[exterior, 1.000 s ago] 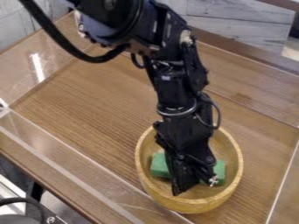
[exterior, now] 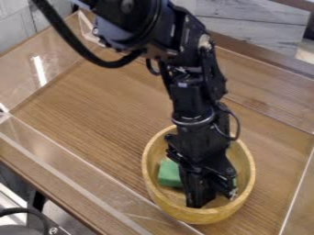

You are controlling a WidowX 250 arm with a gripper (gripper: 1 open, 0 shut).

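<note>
A round yellow bowl (exterior: 196, 212) sits on the wooden table near the front right, with a green object (exterior: 171, 174) inside it, mostly covered by the arm. My black gripper (exterior: 204, 188) reaches down from the top into the bowl, its tips low over the green object and the bowl's floor. The fingers are dark against each other, and whether anything is between them is hard to see.
The wooden table (exterior: 80, 119) is clear to the left and behind the bowl. A pale wall stands at the back. A dark cable lies at the lower left, off the table's front edge.
The gripper has turned and shifted slightly within the bowl. Less of the green object shows on the right side now.
</note>
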